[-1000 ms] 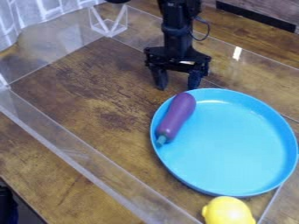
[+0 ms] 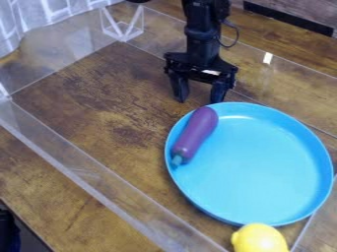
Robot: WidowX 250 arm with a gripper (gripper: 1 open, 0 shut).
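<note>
A black robot gripper [image 2: 199,87] points down at the wooden board just behind a light blue plate [image 2: 263,167], its fingers low near the surface; whether they are open or shut is hard to tell against the dark shapes. A purple toy eggplant [image 2: 195,136] lies along the left inside edge of the plate. A yellow object [image 2: 259,239], rounded like a lemon, sits at the front edge beside the plate.
Clear plastic walls [image 2: 93,182] border the wooden board [image 2: 86,103]. The board's left part is bare. A pale object [image 2: 16,20] is at the top left corner.
The view of the plate, eggplant and yellow object has shifted very slightly downward in the frame. The gripper has barely moved.
</note>
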